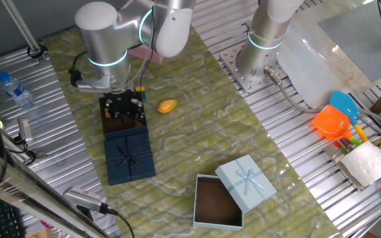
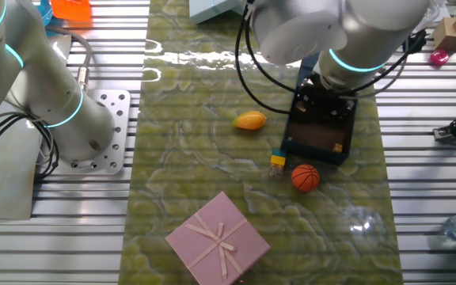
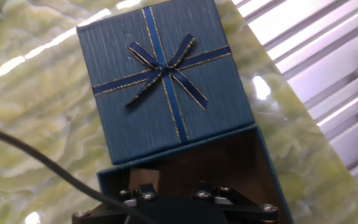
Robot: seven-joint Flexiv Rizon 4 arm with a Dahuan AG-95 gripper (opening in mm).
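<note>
My gripper (image 1: 124, 115) is at the open dark blue box (image 2: 317, 153), its fingers (image 3: 146, 192) spread apart over or within the box's opening. Nothing shows between the fingertips, though the arm hides part of the inside. A small light-brown piece (image 2: 338, 148) lies in a corner of the box. The blue lid (image 3: 194, 40), with its ribbon bow, rests against one side of the box. Beside the box lie a yellow-orange fruit (image 2: 250, 120), a small yellow and green block (image 2: 278, 161) and a little orange basketball (image 2: 305, 178).
A pink gift box (image 2: 232, 226) sits farther along the green cloth. An open light blue box (image 1: 218, 225) has its lid (image 1: 247, 185) leaning on it. My arm's base (image 1: 250, 63), a water bottle (image 1: 20, 94) and an orange scoop (image 1: 331, 123) stand off the cloth.
</note>
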